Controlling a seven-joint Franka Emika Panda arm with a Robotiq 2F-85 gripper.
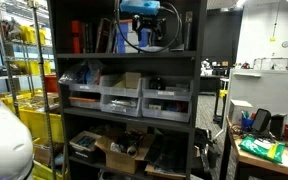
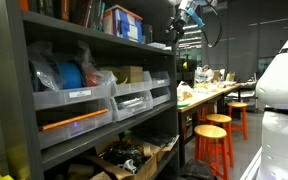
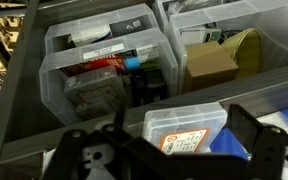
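Observation:
In the wrist view my gripper stands open, its dark fingers wide apart. A pale box with a whitish top and an orange-and-white label [image 3: 183, 141] shows in the gap between them. How far below the fingertips it lies I cannot tell. In exterior view 1 the arm [image 1: 141, 8] reaches in at the top of the dark shelf unit [image 1: 122, 61], in front of its upper books. Exterior view 2 has the arm [image 2: 188, 15] high up, by the end of the top shelf.
Clear bins [image 1: 166, 106] with mixed items line the middle shelf. One bin holds a brown cardboard box [image 3: 211, 66]. Lower down sits an open carton [image 1: 121, 156]. A wooden table [image 1: 269, 155] stands to the right, and orange stools [image 2: 213, 132] stand beyond the shelf.

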